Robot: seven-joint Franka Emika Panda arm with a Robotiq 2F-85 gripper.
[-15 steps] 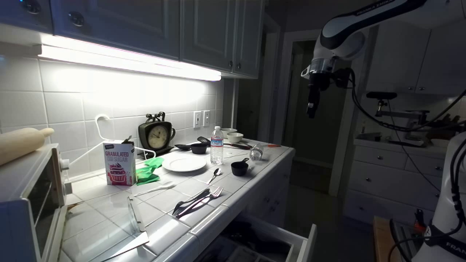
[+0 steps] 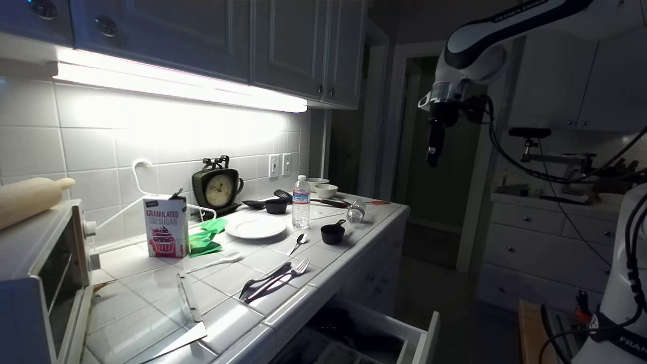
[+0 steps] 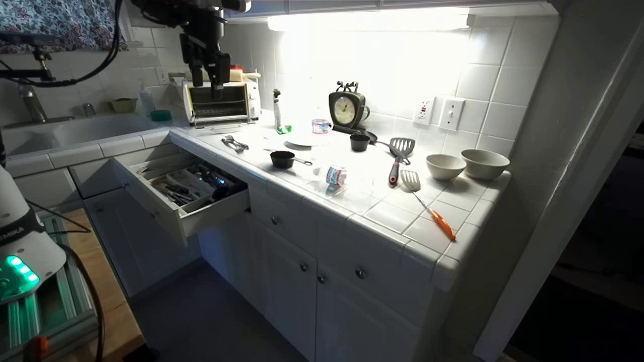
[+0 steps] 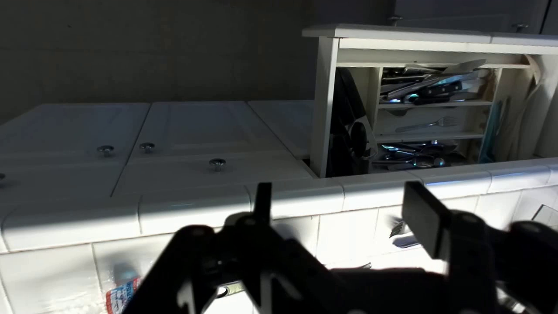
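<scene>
High above the front of the counter, clear of everything on it, hangs my gripper point(image 2: 433, 163). In the wrist view its fingers point(image 4: 263, 201) stand apart with nothing held between them. A fork point(image 2: 297, 269) and dark utensils lie near the counter's front edge, a spoon point(image 2: 297, 243) behind them. The pulled-out drawer point(image 3: 182, 220) holds a divided tray of cutlery; one fork point(image 4: 429, 125) lies alone in a middle compartment. On the counter are a black measuring cup point(image 3: 282, 159), an upright water bottle point(image 2: 301, 208) and a second, tipped bottle point(image 3: 335, 175).
A white plate point(image 2: 255, 228), a sugar box point(image 2: 165, 227) and a clock point(image 3: 346, 110) stand towards the wall. Two bowls point(image 3: 445, 166) and an orange-handled spatula point(image 3: 441, 223) occupy the far end. A toaster oven point(image 2: 36, 285) closes off the other end.
My gripper's tip sits very slightly lower than a second ago. The counter items and the drawer look unmoved.
</scene>
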